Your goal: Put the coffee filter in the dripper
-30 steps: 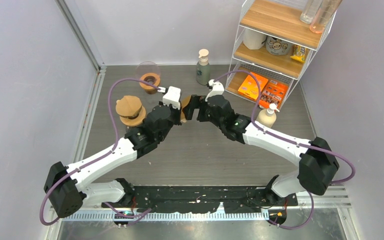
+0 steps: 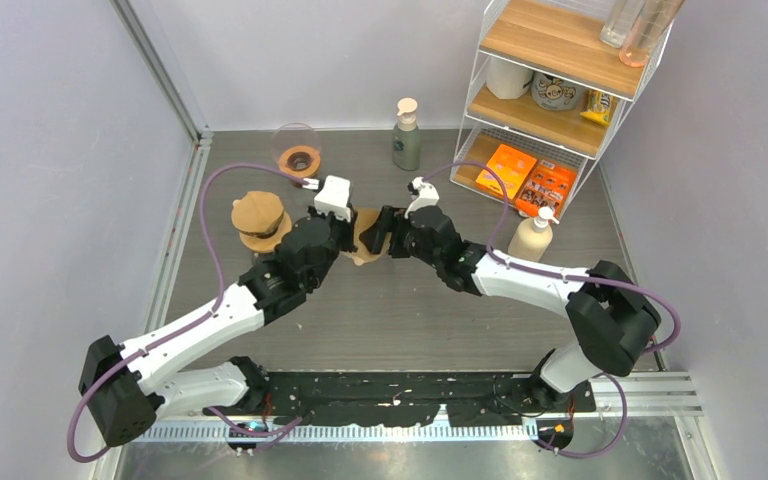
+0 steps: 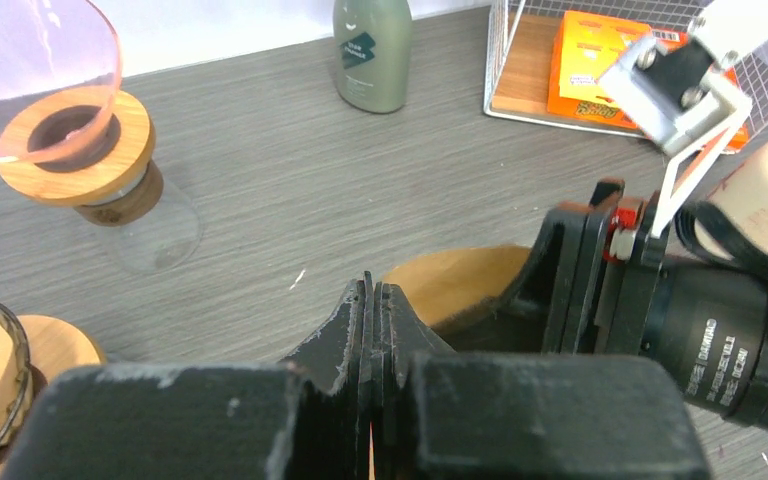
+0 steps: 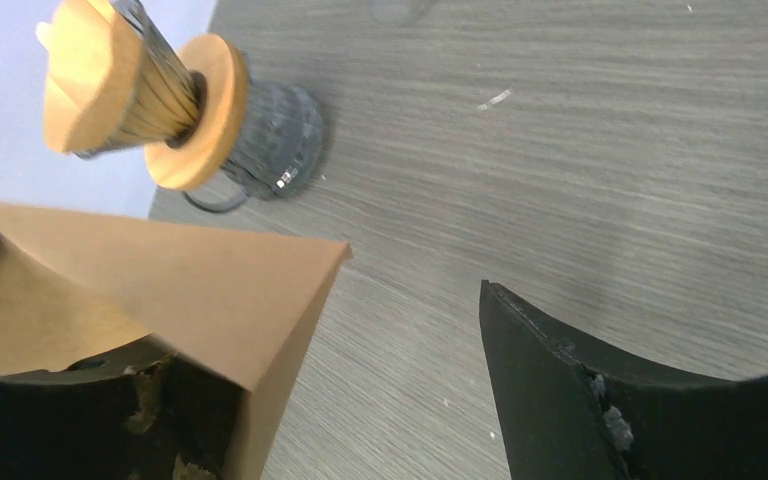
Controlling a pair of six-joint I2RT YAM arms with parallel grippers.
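Observation:
A tan paper coffee filter (image 2: 365, 245) is held in mid-air between my grippers. In the left wrist view my left gripper is shut on it, with its curved rim behind the fingertips. My right gripper is part open around the filter's near edge, whose fold lies over one finger in the right wrist view. The wooden-collared dripper (image 2: 258, 212) stands at the left, with paper visible in its top (image 4: 90, 80).
A glass vessel with a wooden collar (image 2: 300, 160) and a green pump bottle (image 2: 406, 145) stand at the back. A shelf rack and cream bottle (image 2: 530, 238) are at the right. The front middle is clear.
Both grippers have shifted slightly left and toward the front, and more of the filter now shows between them in the top view.

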